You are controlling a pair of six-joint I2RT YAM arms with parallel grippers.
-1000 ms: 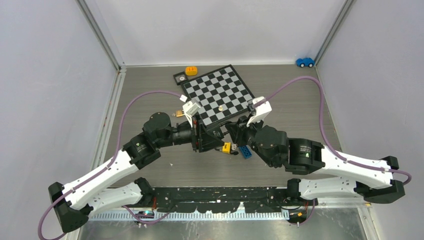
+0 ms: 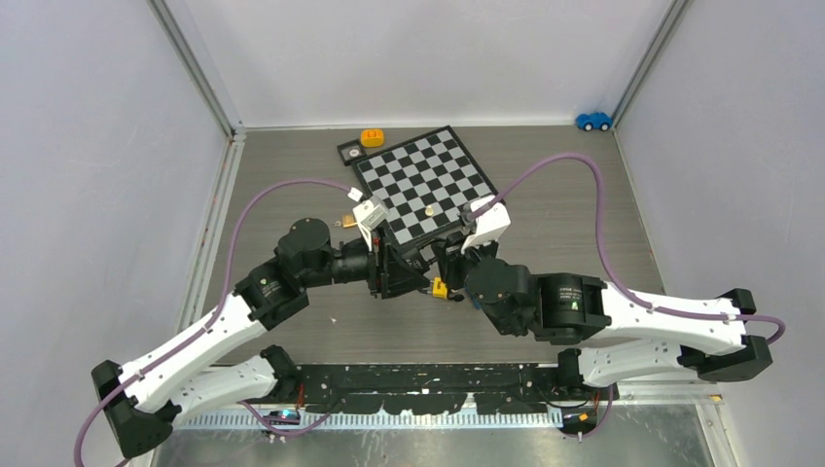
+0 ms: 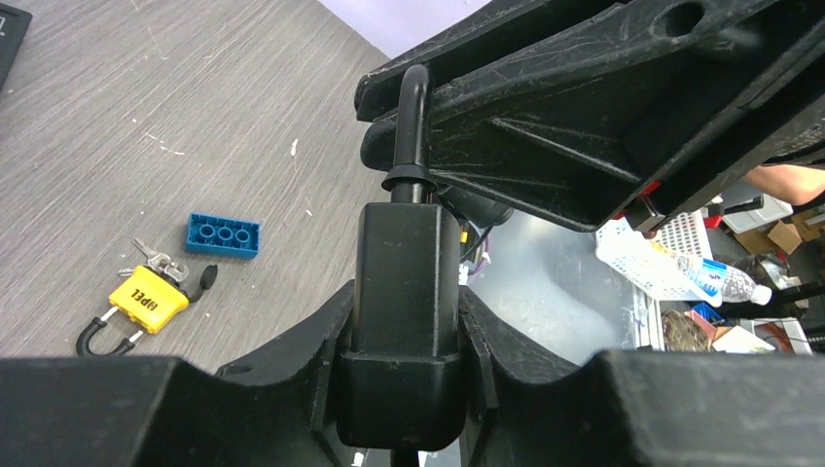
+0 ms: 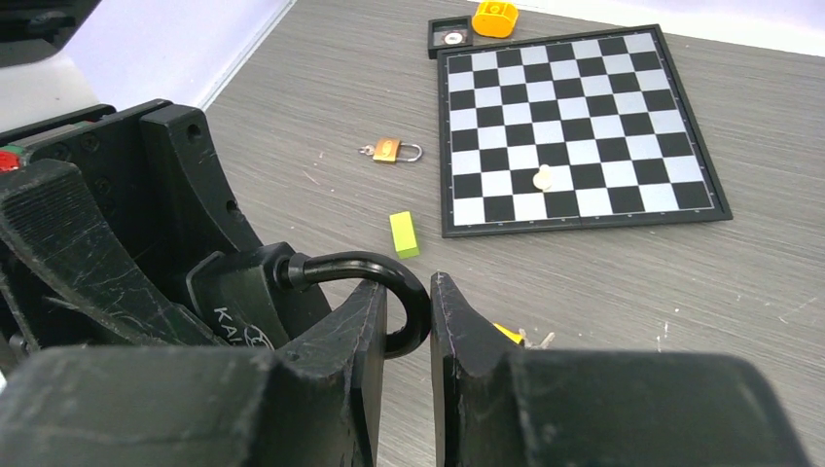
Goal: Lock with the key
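Note:
A black padlock (image 3: 407, 282) with a curved shackle is held in the air between both grippers. My left gripper (image 2: 416, 267) is shut on its body, seen filling the middle of the left wrist view. My right gripper is shut on the bend of the shackle (image 4: 355, 263), which points out of the body in the right wrist view. Below on the table, a yellow padlock (image 3: 146, 302) lies with keys (image 3: 161, 263) beside it, left of a blue brick (image 3: 222, 234).
A chessboard (image 4: 582, 221) lies at the back, with an orange block (image 4: 494, 17) and small black tray (image 4: 435, 34) behind it. A brass padlock (image 4: 387, 150) and green block (image 4: 404, 233) lie left of the board. A blue toy car (image 2: 592, 121) sits back right.
The right arm has shifted slightly left, toward my left gripper. The left arm has barely moved, and the objects on the table are unchanged.

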